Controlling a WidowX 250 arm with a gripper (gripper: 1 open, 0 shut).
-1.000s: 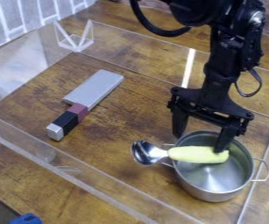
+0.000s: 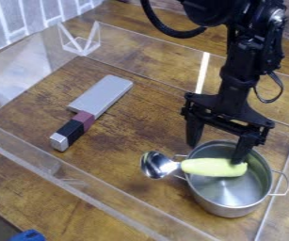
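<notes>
My black gripper (image 2: 219,134) hangs over the steel pot (image 2: 234,196) at the right, with its fingers spread open, one at the pot's far left and one down inside the rim. A spoon's pale yellow handle (image 2: 212,168) lies in the pot, close under the right finger. A metal spoon (image 2: 155,164) reaches out over the pot's left rim, its bowl outside.
A cleaver (image 2: 99,100) with a dark handle lies on the wooden table (image 2: 53,179) at the left. Clear plastic walls border the area. A blue object (image 2: 24,235) sits at the bottom-left corner. The middle left of the table has the cleaver on it.
</notes>
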